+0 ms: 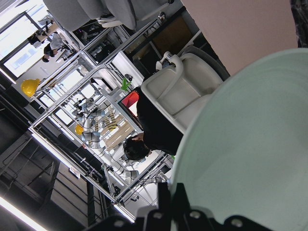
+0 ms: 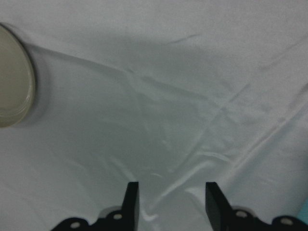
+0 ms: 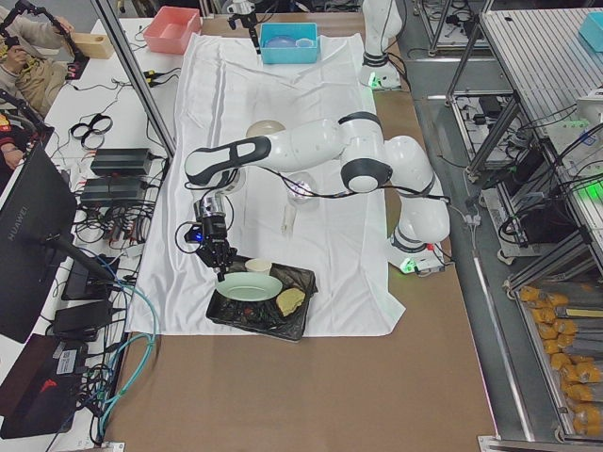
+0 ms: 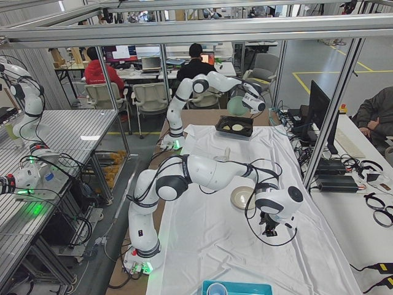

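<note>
My left gripper is shut on the rim of a pale green plate [image 1: 245,144], which is lifted and tilted over a black tray [image 3: 236,315]. In the camera left view the tray holds a white cup [image 3: 259,266] and a yellow food piece [image 3: 290,301]. My right gripper stands open above the white cloth, empty, with a beige dish [image 2: 13,77] to its left.
A blue bin [image 3: 289,55] with items stands at the cloth's far end. A clear object [image 3: 301,186] lies mid-cloth, partly behind the left arm. A monitor [image 3: 33,235] and cables line the side table. The cloth is otherwise mostly clear.
</note>
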